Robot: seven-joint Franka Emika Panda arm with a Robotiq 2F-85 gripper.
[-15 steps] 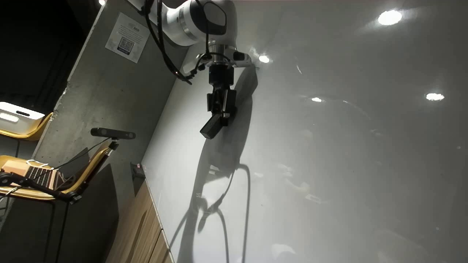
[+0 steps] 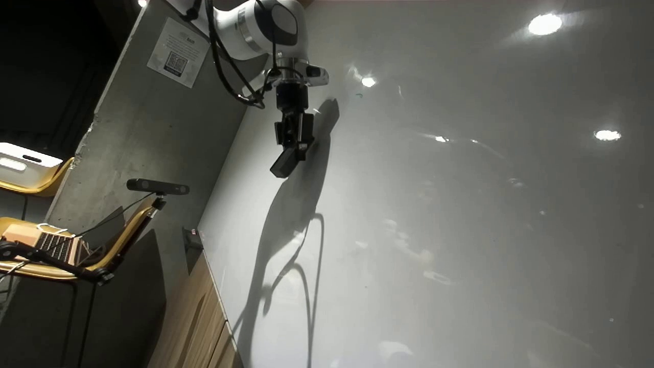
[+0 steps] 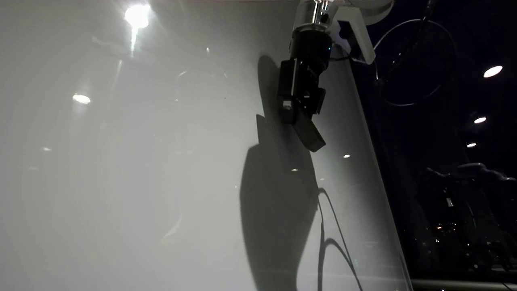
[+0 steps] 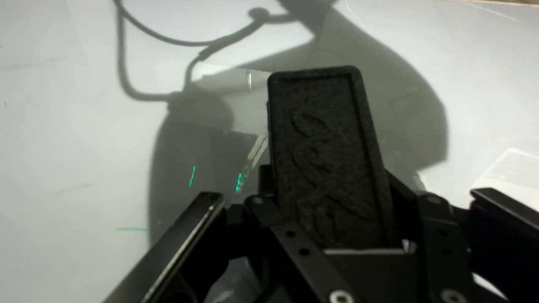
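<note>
A dark, felt-like rectangular eraser fills the middle of the wrist view, embossed lettering on its face. My gripper is shut on it, and the block juts out at a slant past the fingertips. In exterior view 2 the same eraser angles down to the right below the black gripper. Behind it is the glossy white board. Short green marks show on the board in the wrist view, left of the eraser. Whether the eraser touches the board cannot be told.
The arm's shadow lies across the board, which is otherwise bare apart from lamp reflections and small marks. A grey wall with a QR sheet borders it at left. A camera on a stand and a chair with a laptop are beyond.
In exterior view 1 the arm and gripper have moved left and a little up, still carrying the eraser. A small green mark now shows on the board near the upper lamp reflection.
</note>
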